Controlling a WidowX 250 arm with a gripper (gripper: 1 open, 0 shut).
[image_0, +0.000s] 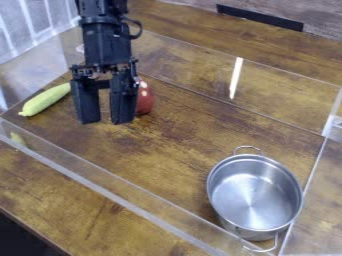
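My black gripper (103, 103) hangs open over the left part of the wooden table, its fingers pointing down, nothing visible between them. A red round object (142, 99) lies just behind and right of it, partly hidden by the gripper. A pale green, cucumber-like vegetable (46, 99) lies to the left. A steel pot (253, 192) with two handles stands at the front right.
Clear panels edge the work area at the left, front and right. The middle of the table (187, 150) is bare.
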